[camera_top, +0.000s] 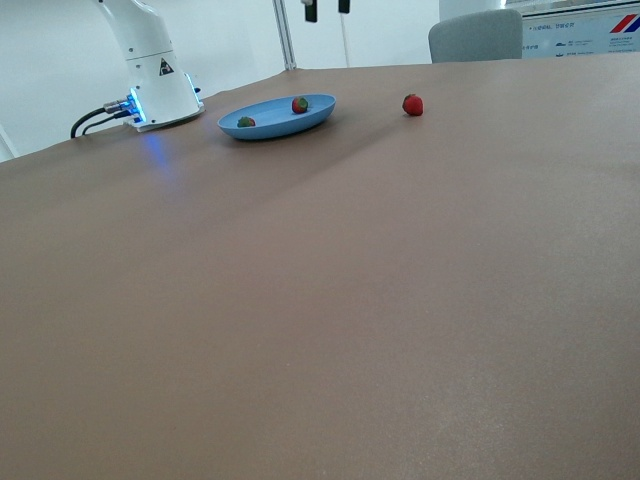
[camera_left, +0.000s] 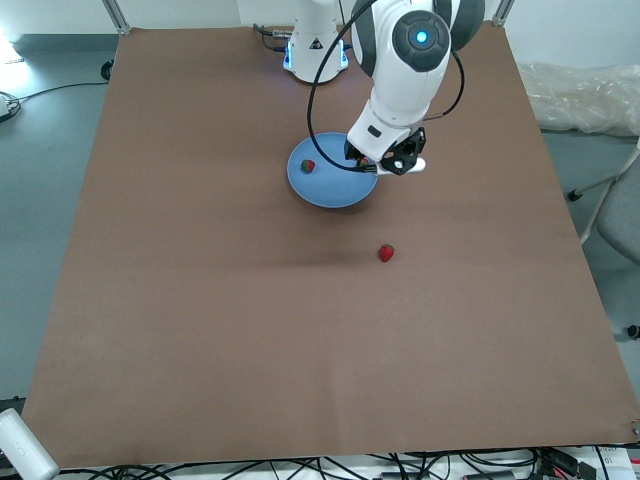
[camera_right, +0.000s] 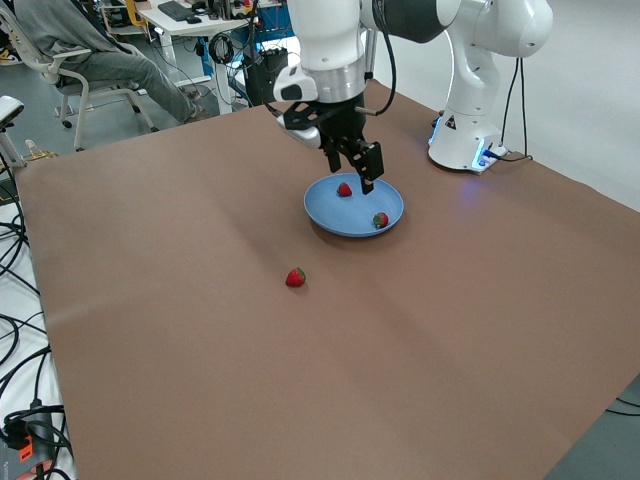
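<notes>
My gripper (camera_right: 352, 172) hangs from the white arm above a blue plate (camera_left: 330, 190), its two dark fingers seen at the top edge of the top view (camera_top: 327, 12), apart with nothing visible between them. On the plate lie one strawberry (camera_right: 380, 219) and a second strawberry (camera_right: 344, 190); in the left view one shows and the arm partly covers the other. A lone strawberry (camera_left: 386, 253) lies on the brown table, in front of the plate in the left view.
The brown table (camera_left: 320, 340) is otherwise bare. The arm's base (camera_right: 462, 140) stands behind the plate. Cables and hardware line the table's edge; a grey chair (camera_top: 475, 38) stands beyond it.
</notes>
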